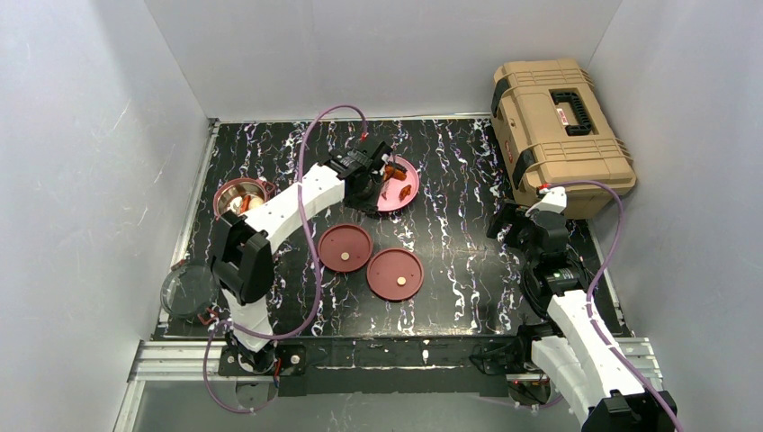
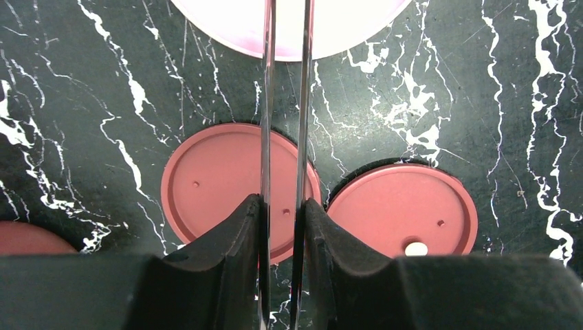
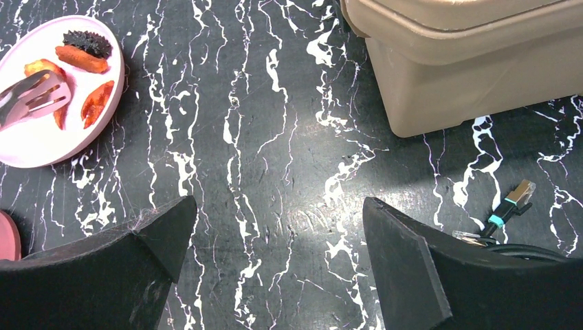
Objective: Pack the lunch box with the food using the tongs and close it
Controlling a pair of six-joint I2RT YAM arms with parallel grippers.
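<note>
My left gripper is shut on metal tongs (image 2: 268, 137), whose two long arms stand close together and reach over the pink plate (image 2: 344, 34). The slotted tongs' tip (image 3: 55, 104) lies over an orange food piece on that plate; whether it grips the piece I cannot tell. Also on the plate are a dark spiky piece (image 3: 88, 43), a sausage-like piece (image 3: 81, 59) and a reddish piece (image 3: 97, 102). At the left stands a pot (image 1: 226, 200) with food inside. My right gripper is open and empty, off to the right.
Two reddish-brown round dishes (image 1: 345, 241) sit in the middle, each bearing a small pale disc. A glass lid (image 1: 187, 290) lies front left. The tan case (image 1: 562, 135) fills the back right, with a cable (image 3: 512, 210) near it. Bare counter lies right of the plate.
</note>
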